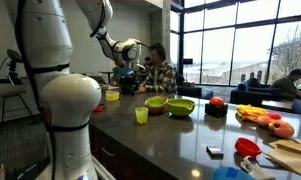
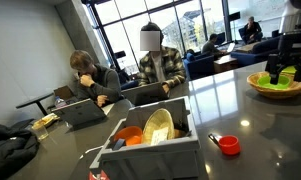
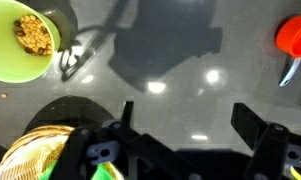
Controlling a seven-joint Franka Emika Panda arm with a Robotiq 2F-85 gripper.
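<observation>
My gripper stands open with bare table between its fingers in the wrist view. In exterior view 1 the gripper [image 1: 130,70] hangs above the far left part of the table, clear of the surface. A lime-green cup [image 3: 17,58] with small brown pieces inside lies off to the upper left in the wrist view. At the lower left there, a wicker basket [image 3: 28,153] with something green in it is partly covered by the gripper. A red cup [image 3: 295,36] sits at the upper right, cut by the frame edge.
A grey bin [image 2: 142,160] holds an orange bowl and other items; a small red cup [image 2: 229,145] stands beside it. Toward the near right are a paper bag, a red cup [image 1: 247,147] and a blue item [image 1: 230,173]. Seated people are behind the table.
</observation>
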